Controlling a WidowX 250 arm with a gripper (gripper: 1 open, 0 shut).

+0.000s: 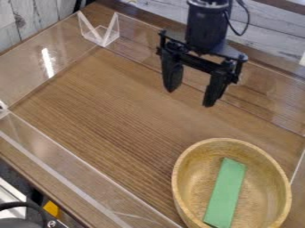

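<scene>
My black gripper [194, 85] hangs over the upper right-middle of the wooden floor, its two fingers spread apart with nothing between them. A green block [226, 191] lies in a round tan bowl [190, 166] at the lower right, below and apart from the gripper.
The wooden surface [100, 126] is clear in the middle and left. A clear V-shaped piece [100, 33] stands near the back left. Walls border the area at the back and sides.
</scene>
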